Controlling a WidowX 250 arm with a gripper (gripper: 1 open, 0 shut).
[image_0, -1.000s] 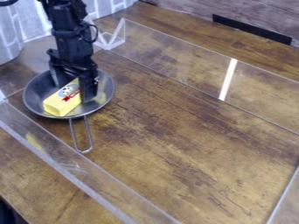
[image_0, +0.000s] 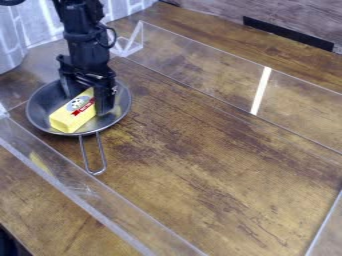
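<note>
A dark grey pan (image_0: 112, 112) rests at the left of the wooden table, its wire handle pointing toward the front. A yellow block (image_0: 68, 119) with a printed label lies inside it. My black gripper (image_0: 86, 89) reaches down from the top left into the pan, just over the back end of the block; it is open, and whether its fingers touch the block is hard to tell.
Clear plastic panels (image_0: 187, 57) edge the work area along the back, left and right. A whitish round object (image_0: 8, 45) stands at the far left. The middle and right of the table (image_0: 214, 160) are bare.
My gripper has shifted slightly within the pan over the last second. The pan and block look the same.
</note>
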